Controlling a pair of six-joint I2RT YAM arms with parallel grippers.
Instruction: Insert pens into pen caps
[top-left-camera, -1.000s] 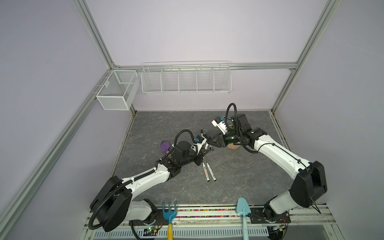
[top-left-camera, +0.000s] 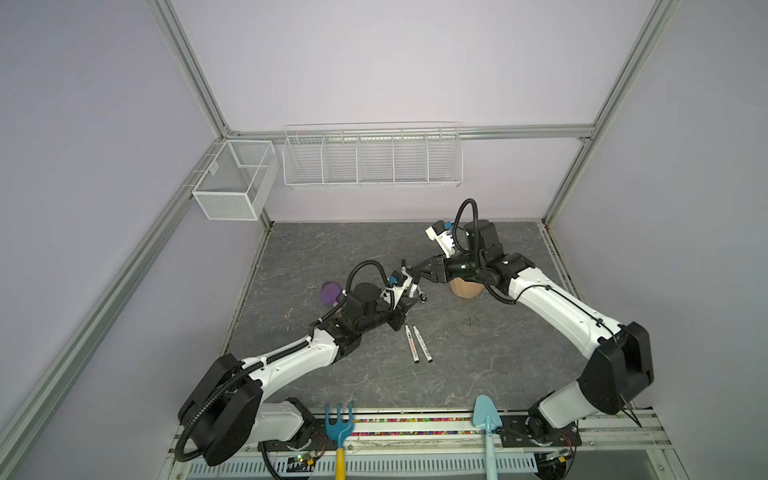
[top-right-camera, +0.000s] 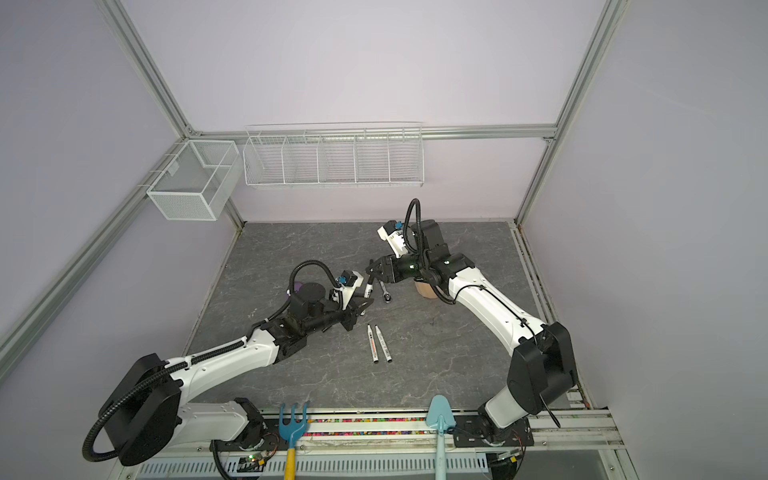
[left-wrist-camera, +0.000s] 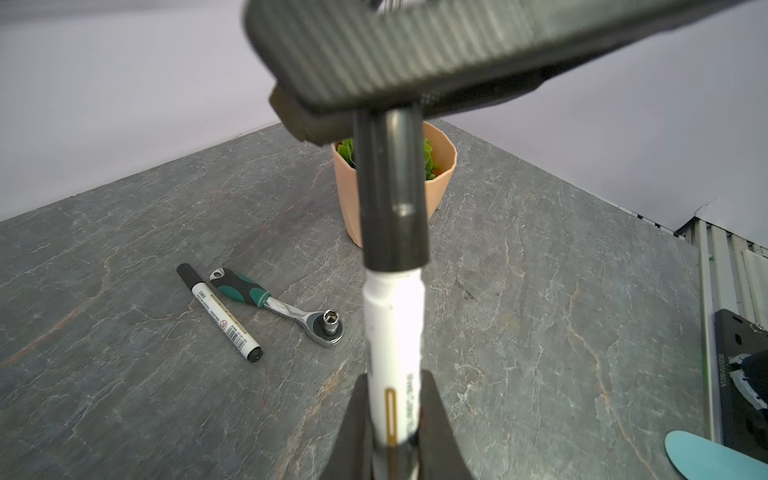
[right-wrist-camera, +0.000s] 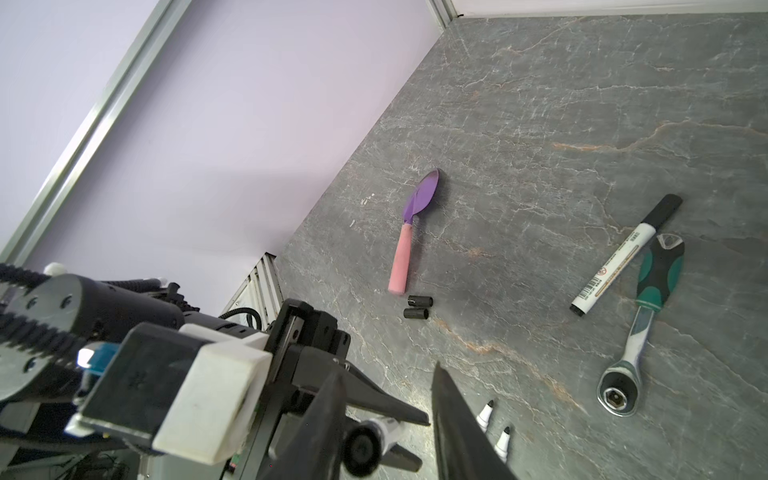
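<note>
My left gripper is shut on an upright white pen (left-wrist-camera: 393, 344), which carries a black cap (left-wrist-camera: 392, 192) on top. My right gripper is part open just above that cap, its fingers either side of or over its top; whether they touch it I cannot tell. Two pens (top-left-camera: 412, 343) (top-left-camera: 423, 343) lie on the table in front. Another black-capped marker (right-wrist-camera: 612, 268) lies behind, and two loose black caps (right-wrist-camera: 417, 308) lie near the spoon in the right wrist view.
A ratchet (right-wrist-camera: 640, 336) lies beside the marker, a spoon (right-wrist-camera: 401, 256) to the left, a plant pot (left-wrist-camera: 348, 200) behind the right arm. Wire baskets (top-left-camera: 372, 160) hang on the walls. The front right of the table (top-left-camera: 512, 360) is clear.
My right gripper is a little higher than a second ago. The left arm has not visibly moved.
</note>
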